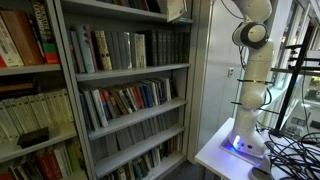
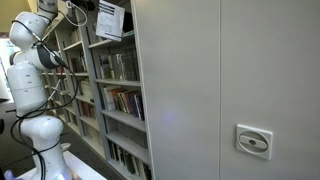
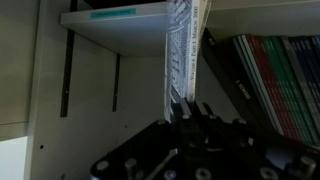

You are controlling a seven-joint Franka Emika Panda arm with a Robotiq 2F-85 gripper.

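Observation:
In the wrist view, a thin white book (image 3: 182, 55) with printed lettering along its edge stands upright between the fingertips of my gripper, which is shut on it. The same book (image 2: 110, 21) shows its pale cover at the top of the second exterior view, high in front of the shelves, with the dark gripper beside its upper left. Only the book's lower part (image 1: 176, 10) enters the first exterior view, at the top edge; the gripper is cropped out there.
A tall grey bookcase (image 1: 133, 73) holds rows of books. In the wrist view, a shelf board (image 3: 122, 28) with a teal label lies left of the held book, and leaning dark books (image 3: 238, 85) stand to its right. The white table (image 1: 222, 158) is largely bare.

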